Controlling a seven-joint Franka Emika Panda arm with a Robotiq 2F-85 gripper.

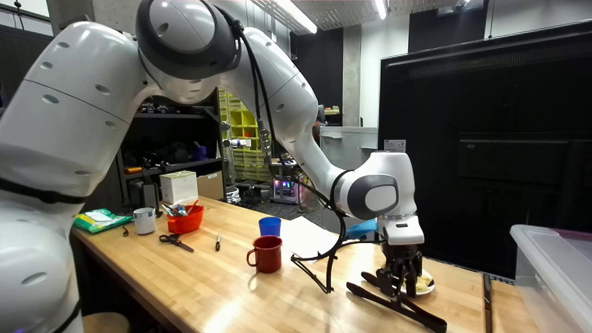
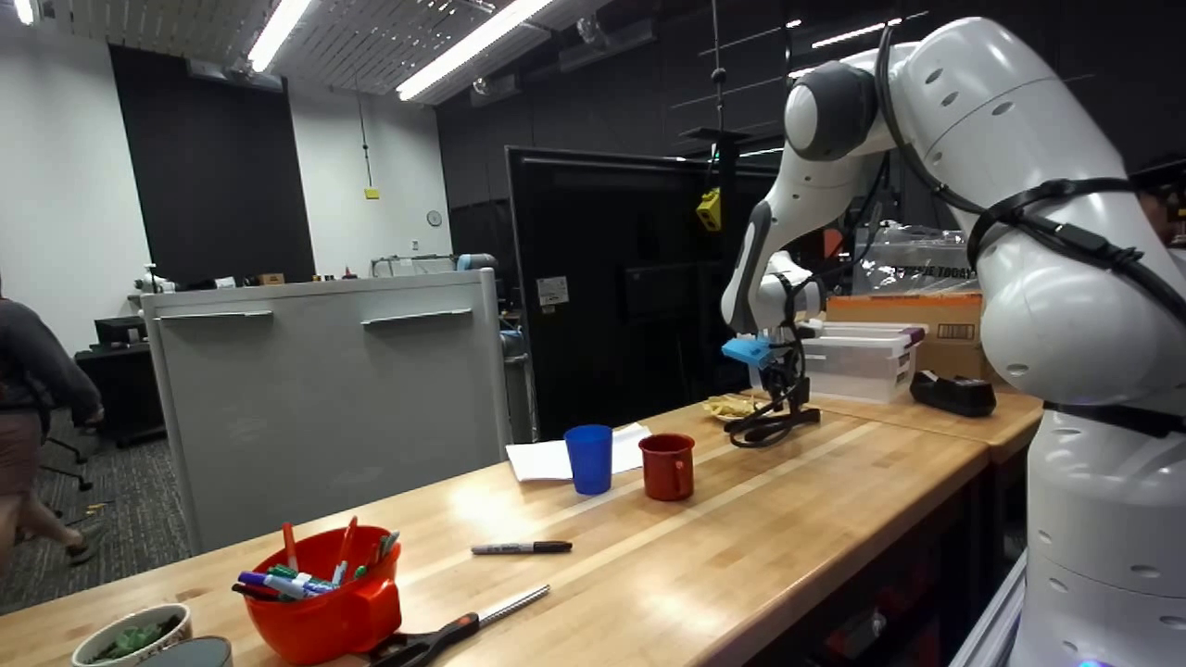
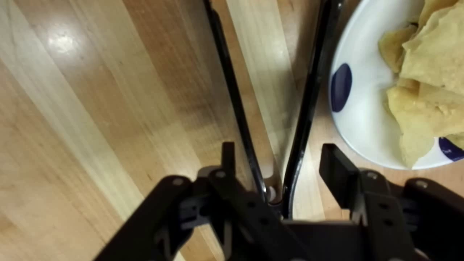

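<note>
Black tongs (image 3: 235, 95) lie flat on the wooden table, their two long arms spread and meeting between my fingers in the wrist view. My gripper is low over them, one finger on each side. Bare wood shows between the visible fingertips and the tongs; whether the fingers press on them lower down is hidden. In exterior view 1 the gripper (image 1: 402, 291) stands over the middle of the tongs (image 1: 427, 317). Close on the right in the wrist view is a white plate (image 3: 369, 126) with blue spots, holding yellow chips (image 3: 435, 65).
A red mug (image 1: 268, 254), a blue cup (image 1: 270, 225) and white paper (image 1: 308, 236) are farther along the table. Scissors (image 1: 176, 242), a marker (image 1: 218, 242) and a red pen container (image 1: 186, 219) sit beyond. A clear bin (image 1: 546, 277) stands at the right.
</note>
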